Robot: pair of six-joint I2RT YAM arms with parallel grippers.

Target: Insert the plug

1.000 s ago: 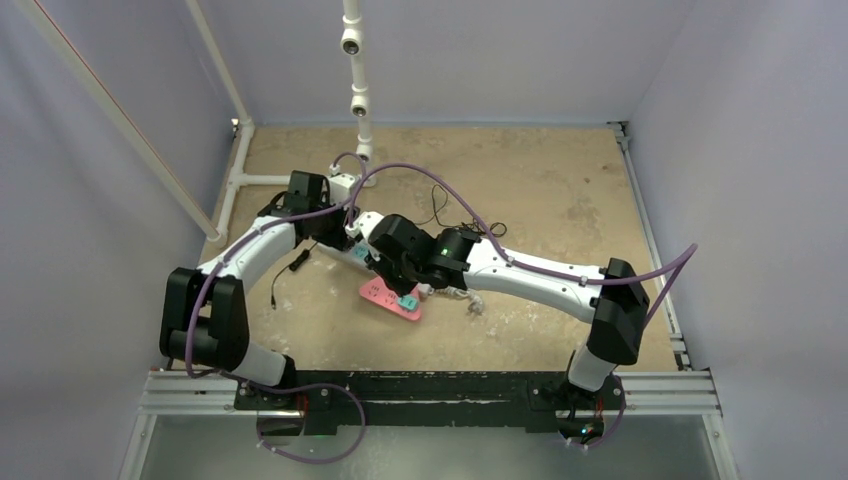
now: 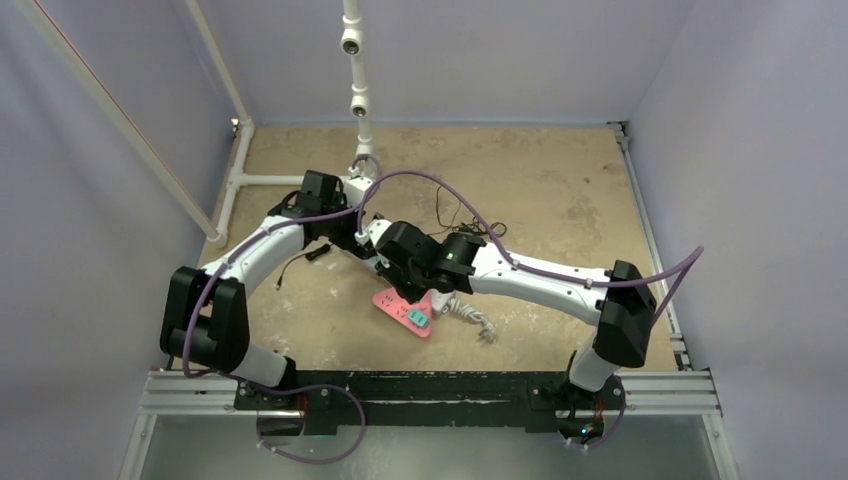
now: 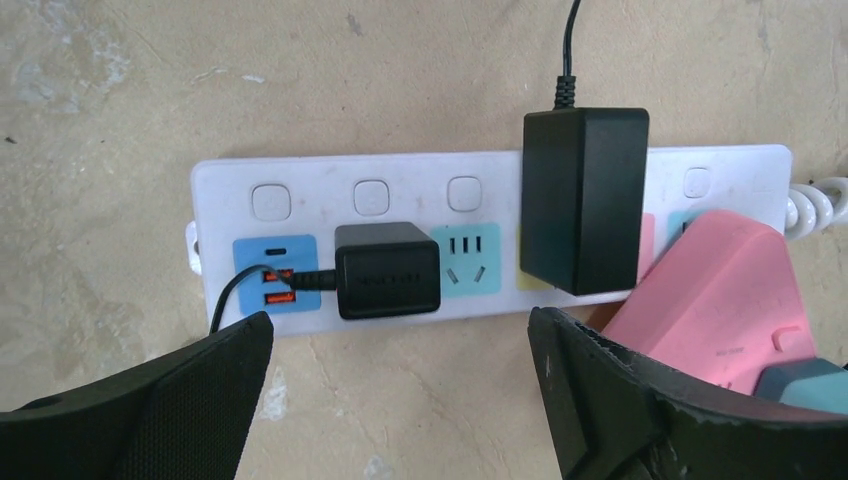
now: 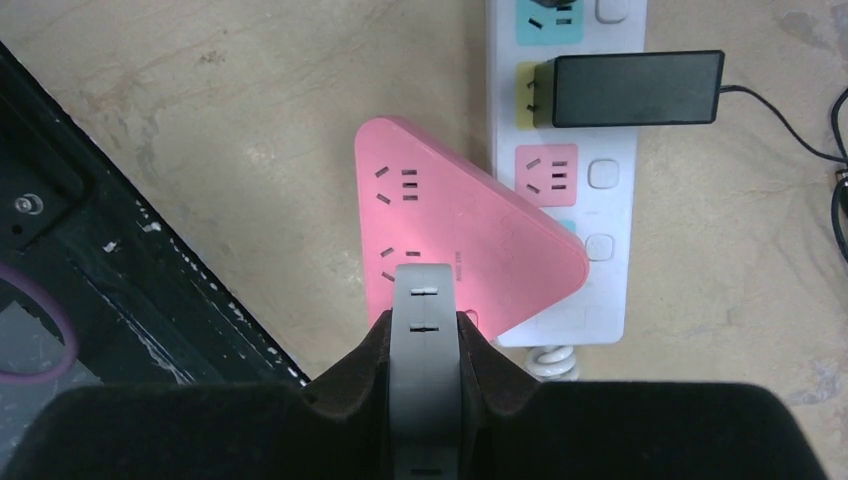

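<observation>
My right gripper is shut on a grey block-like piece (image 4: 424,360) above the pink triangular socket strip (image 2: 398,308), whose slots show in the right wrist view. A white power strip (image 3: 385,175) lies alongside, carrying a large black adapter (image 3: 585,200) and a smaller black plug (image 3: 388,270) with a cable. My left gripper is open over the bare table just below the white strip in its wrist view, nothing between its fingers. In the top view both grippers are close together near the middle of the table.
A coiled white cord (image 2: 470,315) lies right of the pink strip, and loose black cables (image 2: 475,225) lie behind. The table's right half is mostly clear under the right arm. The frame's upright (image 2: 362,130) stands at the back.
The pink strip and white cord have shifted rightward and toward the front. Both arms' wrists have moved slightly rightward.
</observation>
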